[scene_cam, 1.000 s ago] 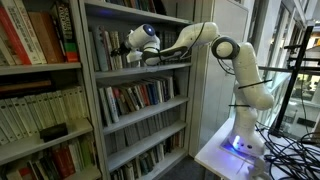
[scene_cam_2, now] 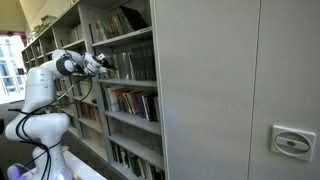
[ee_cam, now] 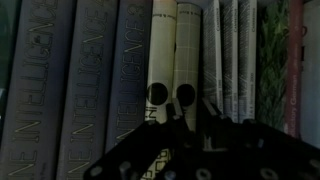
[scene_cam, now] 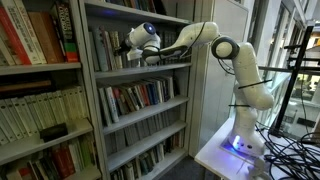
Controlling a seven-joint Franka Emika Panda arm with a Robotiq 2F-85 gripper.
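Observation:
My gripper is dark and low in the wrist view, in front of a row of upright books. A gap shows between its fingertips, so it looks partly open. Two cream books with black dots on their spines stand side by side there: the left cream book point(ee_cam: 160, 60) and the right cream book point(ee_cam: 187, 55), whose lower spine lies behind the gap. Whether the fingers touch a spine cannot be made out. In exterior view 1 the gripper point(scene_cam: 125, 50) reaches the upper shelf's books, too small there to read its fingers.
Dark thick volumes point(ee_cam: 85, 75) stand left of the cream books; thin pale books point(ee_cam: 230, 60) and a red spine point(ee_cam: 294, 70) stand to the right. Lower shelves hold a leaning row of books point(scene_cam: 140, 95). A shelf board point(scene_cam: 140, 71) runs below the gripper.

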